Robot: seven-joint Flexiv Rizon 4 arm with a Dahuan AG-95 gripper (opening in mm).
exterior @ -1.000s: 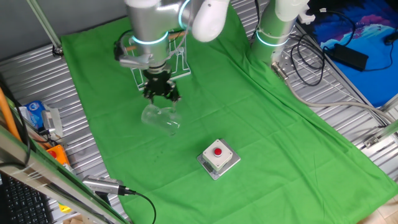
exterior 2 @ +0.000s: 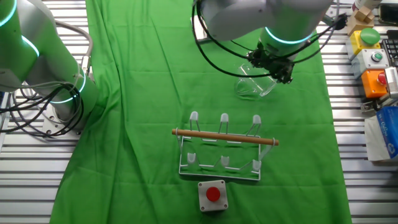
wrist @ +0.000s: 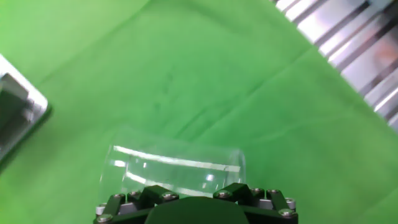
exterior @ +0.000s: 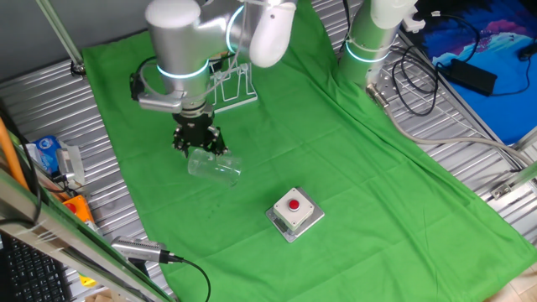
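Observation:
A clear glass cup (exterior: 215, 167) lies on its side on the green cloth. My gripper (exterior: 200, 144) is close above its left end, pointing down, fingers spread apart. In exterior view 2 the cup (exterior 2: 254, 86) shows beside and partly behind the gripper (exterior 2: 271, 66). Across the bottom of the wrist view the cup (wrist: 174, 167) lies sideways just past the gripper, its near side hidden by the dark fingers (wrist: 163, 194). The gripper looks open; whether a finger touches the glass cannot be told.
A white wire rack (exterior 2: 220, 175) with a wooden bar (exterior 2: 225, 136) stands near the arm. A box with a red button (exterior: 294, 210) sits on the cloth. My arm's base (exterior: 367, 57) is at the back right. The cloth's front right is clear.
In exterior view 1 my gripper has moved left and a little down the picture, nearer the cup's left end. The cup has turned slightly. The finger spread looks about the same.

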